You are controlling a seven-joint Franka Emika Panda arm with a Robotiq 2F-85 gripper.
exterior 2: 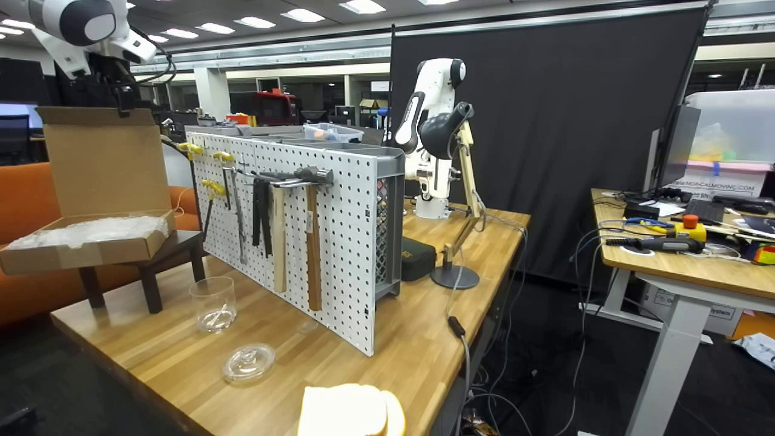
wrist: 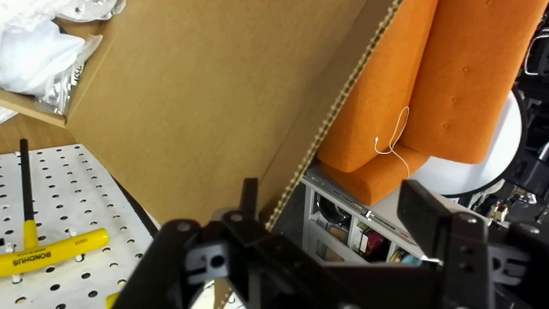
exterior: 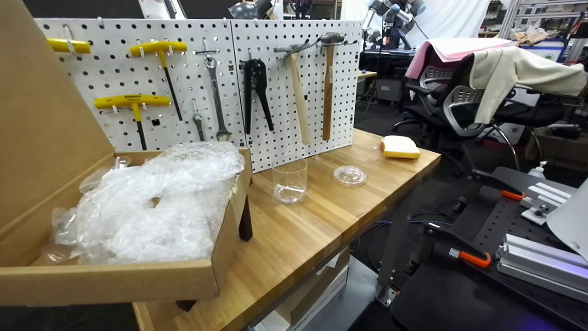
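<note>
A cardboard box (exterior: pixel 138 282) with its lid (exterior 2: pixel 102 163) raised stands on a small dark stool (exterior 2: pixel 174 251). Clear bubble wrap (exterior: pixel 160 204) fills it. In exterior view 2 my gripper (exterior 2: pixel 122 110) hangs at the lid's top edge. The wrist view has my gripper open, its black fingers (wrist: pixel 249 196) wide apart. The lid's corrugated edge runs into the space between them, nearer the left finger; whether either finger touches it, I cannot tell. Exterior view 1 does not include the gripper.
A white pegboard (exterior: pixel 264 143) hung with tools stands beside the box. On the wooden table (exterior: pixel 325 209) are a clear glass (exterior: pixel 290 185), a clear lid (exterior: pixel 350 174) and a bread-shaped item (exterior: pixel 400 147). An orange sofa (wrist: pixel 381 92) lies beyond the box lid.
</note>
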